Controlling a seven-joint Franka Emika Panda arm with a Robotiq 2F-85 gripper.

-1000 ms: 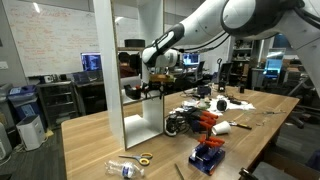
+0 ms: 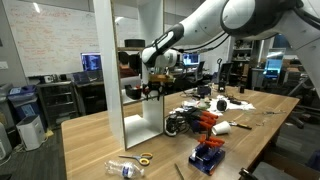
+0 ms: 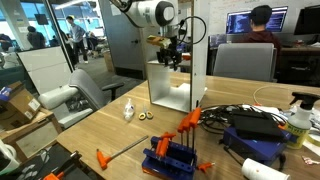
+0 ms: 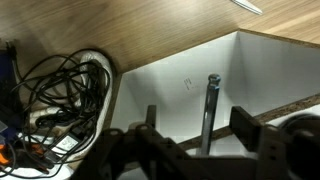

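My gripper stands open in the wrist view, its dark fingertips well apart at the bottom. Between them shows a slim dark rod (image 4: 211, 100) with a rounded end, with gaps on both sides. Whether it touches anything is unclear. Below lies the white floor of the shelf unit (image 4: 165, 85). In the first exterior view the gripper (image 2: 153, 92) hangs at the tall white shelf unit (image 2: 105, 60), above its lowest level. The second exterior view shows the gripper (image 3: 167, 62) over the same white unit (image 3: 180, 97), too small there to read the fingers.
Black cables (image 4: 65, 95) lie beside the unit. On the wooden table are a clear bottle (image 2: 124, 169), scissors (image 2: 145, 159), a blue crate (image 3: 170, 160) with red-handled tools and a spray bottle (image 3: 299, 120). Scissors and a clear bottle lie on the tabletop in front of the unit.
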